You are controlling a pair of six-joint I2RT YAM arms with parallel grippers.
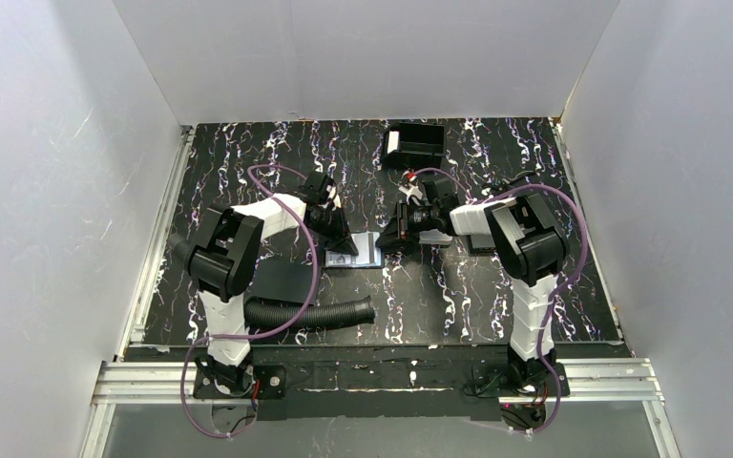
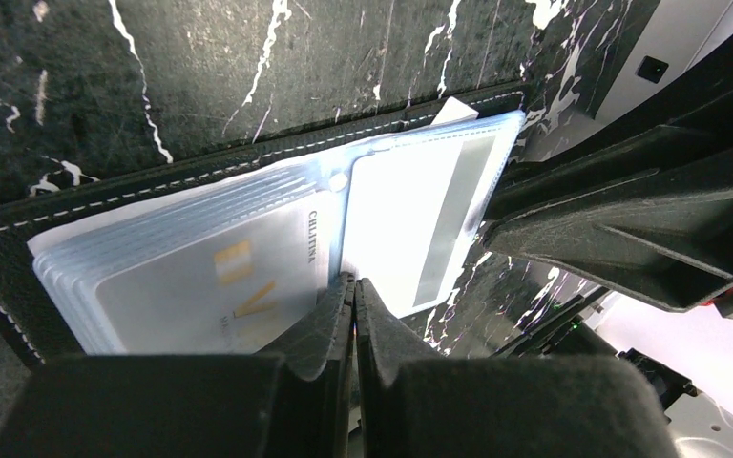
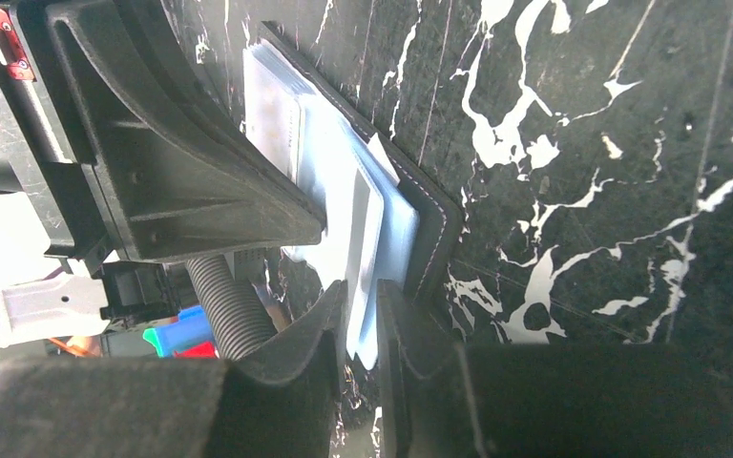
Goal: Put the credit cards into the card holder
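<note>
The open card holder [image 1: 367, 250] lies mid-table, its clear sleeves on a dark stitched cover [image 2: 10, 224]. Over its left half, my left gripper is shut, tips at the sleeves, with nothing plainly visible between them. In the left wrist view, a stack of sleeves [image 2: 219, 277] and a white card in a sleeve [image 2: 406, 205] show. At the holder's right end is my right gripper, a narrow gap between its fingers. A white card's edge [image 3: 366, 243] and a bluish sleeve [image 3: 396, 229] run into that gap; whether they are gripped is unclear.
Right of the holder, a white object [image 1: 436, 238] lies partly under the right arm. An open black box [image 1: 420, 134] stands at the back. A black sheet [image 1: 282, 280] and ribbed hose [image 1: 315, 314] occupy the front left. The front right table is mostly clear.
</note>
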